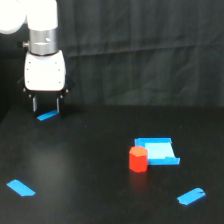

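My gripper (47, 104) hangs at the back left below the white arm, its two dark fingers spread apart. A small blue piece (47, 115) lies on the dark table just below it; the view is too small to tell whether they touch. Right of the middle, a red block with a hexagonal look (138, 159) stands at the front left corner of a blue-edged, white-floored tray (172, 161). It partly covers that corner, and whether it is inside or in front is unclear.
One flat blue strip (20, 188) lies at the front left, another blue strip (191, 196) at the front right. The table's middle is bare. A dark curtain (140, 60) hangs behind the table.
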